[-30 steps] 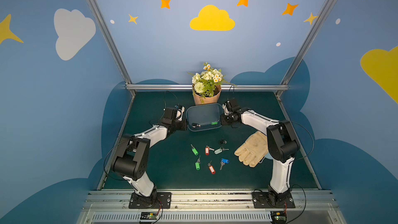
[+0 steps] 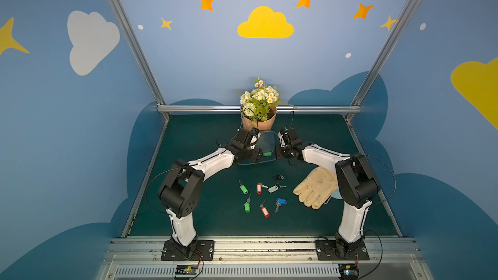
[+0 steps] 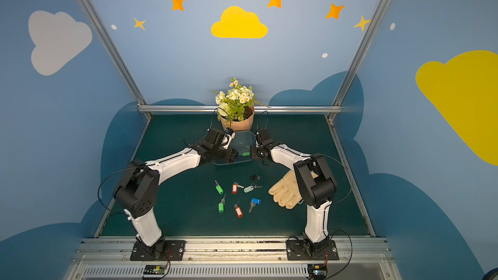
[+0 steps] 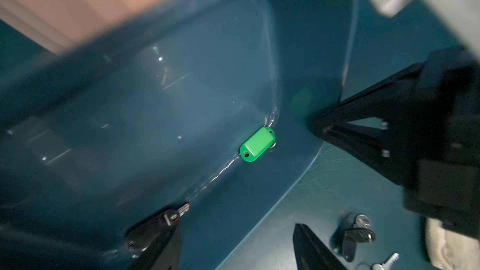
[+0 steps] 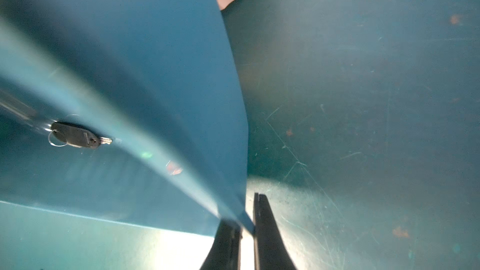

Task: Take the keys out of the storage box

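The blue translucent storage box (image 2: pixel 267 139) stands in front of the flowerpot. Inside, along its front floor edge, lie a key with a green tag (image 4: pixel 258 144) and a key with a black tag (image 4: pixel 155 230). My left gripper is over the box, its fingers spread wide and nothing between them; the black-tagged key lies beside one fingertip. That key (image 5: pixel 75 136) also shows in the right wrist view, but the left arm hides it from above. At the box's right end, my right gripper is shut on the box's rim.
Several tagged keys lie on the dark green table before the box, among them a blue-tagged one (image 2: pixel 281 201) and a black one (image 2: pixel 279 177). A beige glove (image 2: pixel 317 186) rests at right. The flowerpot (image 2: pixel 259 123) stands close behind the box.
My left gripper has gone from outside the box's left end to the right, over the box, covering the black-tagged key from above. The right gripper stays at the box's right end.
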